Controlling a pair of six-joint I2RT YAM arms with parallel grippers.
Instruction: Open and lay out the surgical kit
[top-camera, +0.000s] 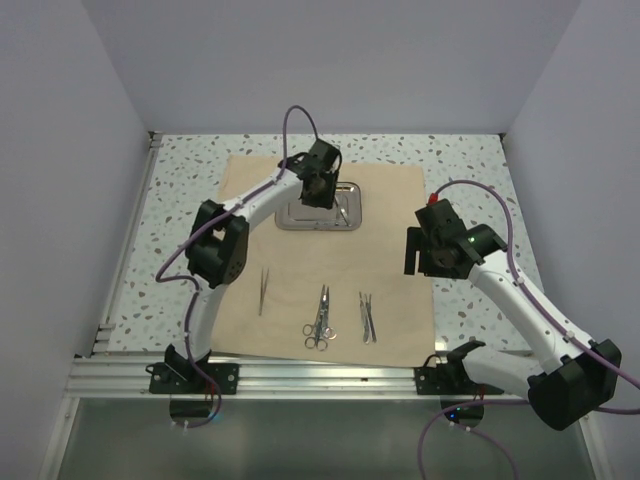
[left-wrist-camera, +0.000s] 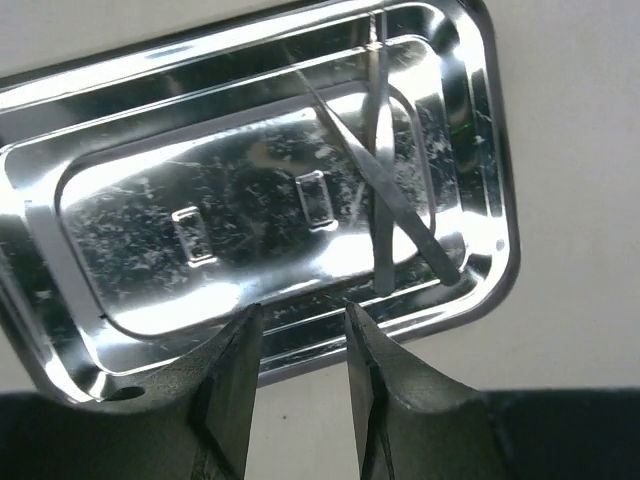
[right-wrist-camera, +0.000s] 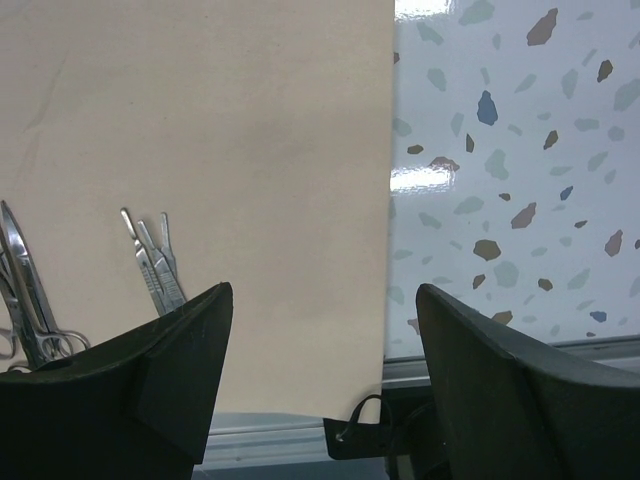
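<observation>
A steel tray lies at the back of the beige cloth, holding two slim instruments crossed at its right end. My left gripper hovers over it, open. On the cloth lie thin tweezer-like tools at left, scissors at front middle and slim handles at front right. My right gripper is above the cloth's right edge, its fingers apart with nothing between them.
The cloth's centre is bare. Speckled table shows around it, with a rail along the front edge and walls on both sides.
</observation>
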